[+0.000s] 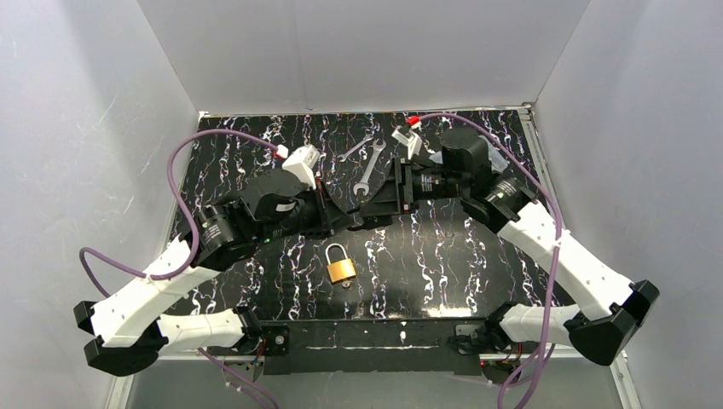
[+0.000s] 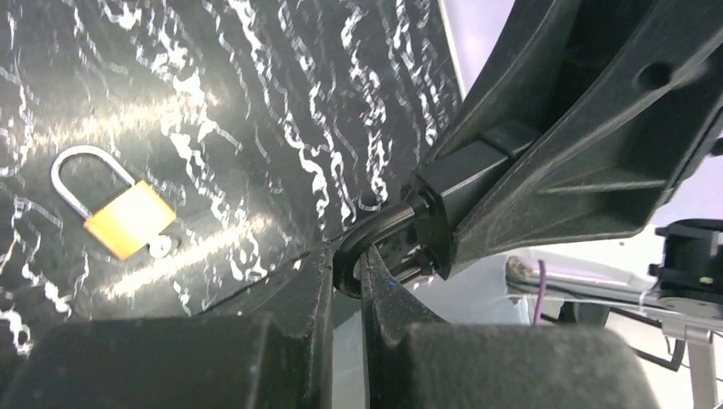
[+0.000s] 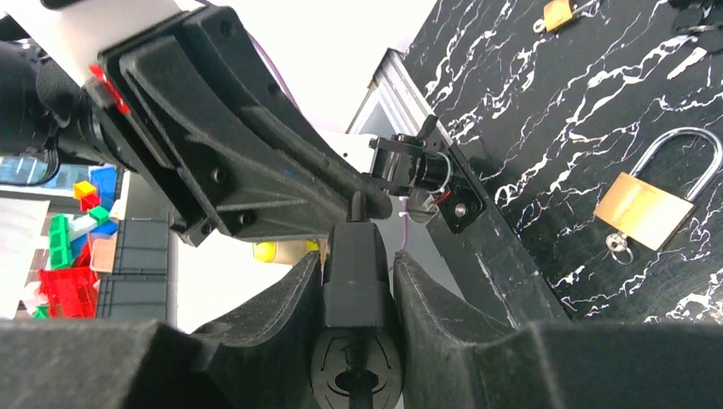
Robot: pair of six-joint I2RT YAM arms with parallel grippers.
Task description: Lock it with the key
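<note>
A black padlock is held in the air between my two grippers. My left gripper is shut on its curved black shackle [image 2: 382,228]. The block-like black lock body [image 3: 356,266] sits between the fingers of my right gripper, which is shut on it; a round keyhole face [image 3: 356,375] shows at its near end. In the left wrist view both shackle legs run up to the body; how deep they sit cannot be told. Dark keys [image 3: 699,24] lie on the table in the right wrist view. From above, the grippers hide most of the lock.
A brass padlock [image 1: 341,270] lies below the grippers on the black marbled table [image 1: 443,264]. Wrenches [image 1: 371,166] lie further back. Another brass padlock [image 3: 558,13] shows in the right wrist view. Grey walls [image 1: 358,51] border the area; the front right is clear.
</note>
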